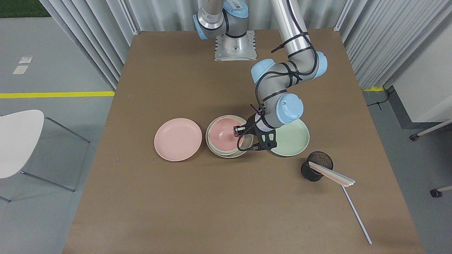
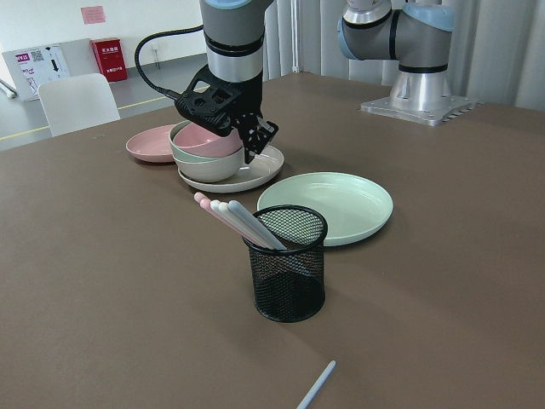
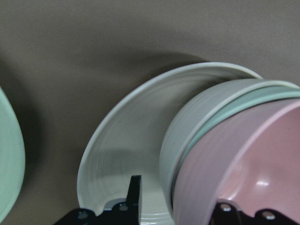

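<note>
A pink bowl (image 1: 222, 132) (image 3: 267, 164) tops a stack with a mint bowl (image 3: 243, 103) and a white bowl (image 3: 192, 119), resting on a white plate (image 3: 117, 145). My gripper sits low at the stack's near rim, one black finger over the white plate, the other at the pink bowl; whether it grips the rim I cannot tell. A pink plate (image 1: 178, 139) lies left of the stack in the front view, a mint plate (image 1: 289, 137) to its right.
A black mesh cup (image 2: 288, 281) holds pastel chopsticks (image 1: 331, 174); a long pale stick (image 1: 356, 215) lies beside it. The front of the table (image 1: 203, 211) is mostly clear. My own arm (image 1: 235, 46) reaches in from the back.
</note>
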